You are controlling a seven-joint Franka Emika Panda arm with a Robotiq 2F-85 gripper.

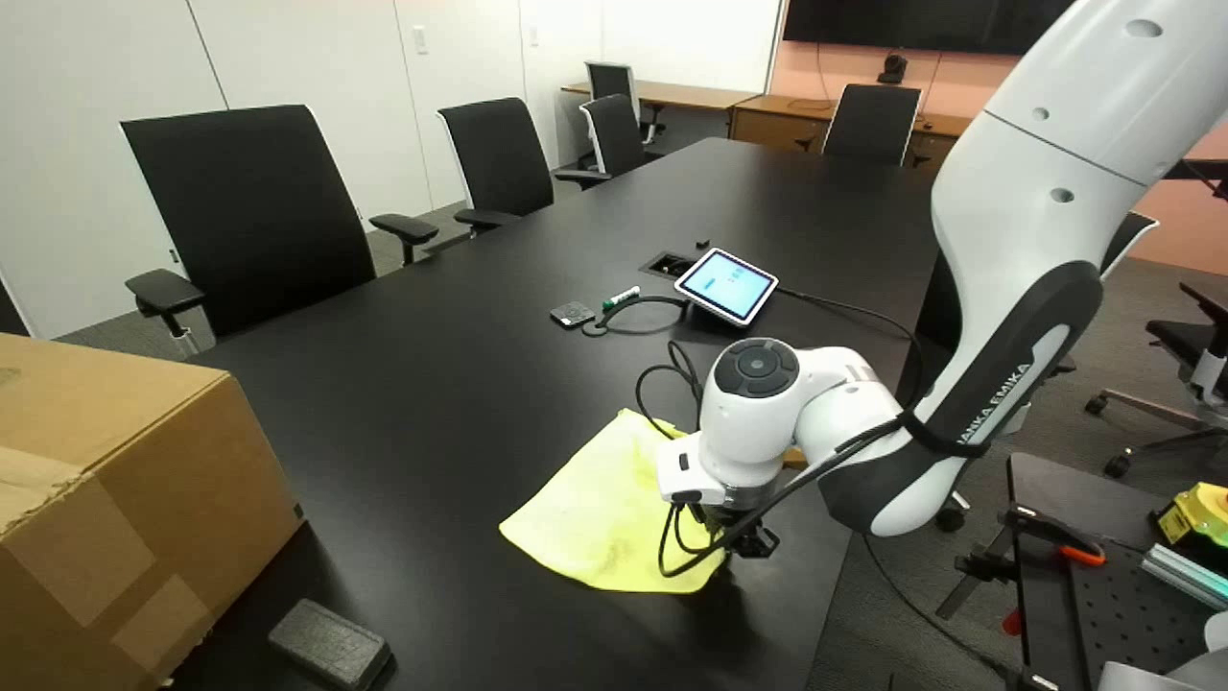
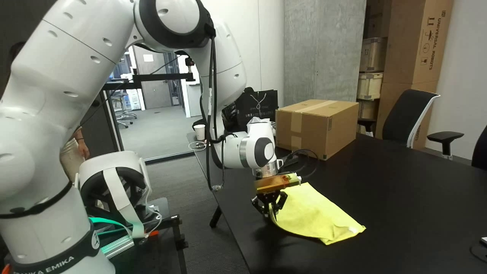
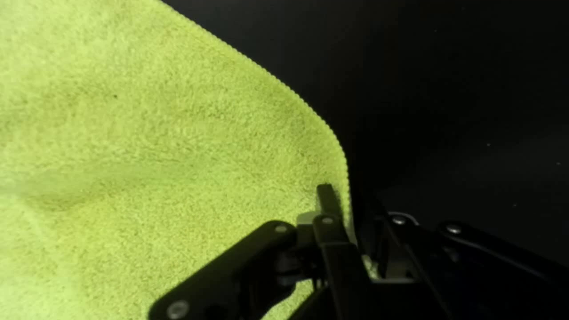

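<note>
A yellow cloth (image 1: 604, 507) lies spread on the black table, a few creases running across it. My gripper (image 2: 272, 214) is shut on the edge of this cloth (image 2: 315, 212) on the side towards the robot's base, lifting that edge a little off the table. From the wrist, the cloth (image 3: 160, 133) fills the left of the view, and its stitched border bends down in between the gripper's fingers (image 3: 329, 200). The exact amount of fabric between the fingers is hidden. In exterior view 1 the arm's wrist covers part of the cloth.
A cardboard box (image 1: 150, 518) and a dark eraser-like block (image 1: 330, 643) stand towards the near left. Further back on the table are a tablet (image 1: 726, 284), a green marker (image 1: 622, 298) and a small dark square item (image 1: 572, 315). Bare table surrounds the cloth's far side.
</note>
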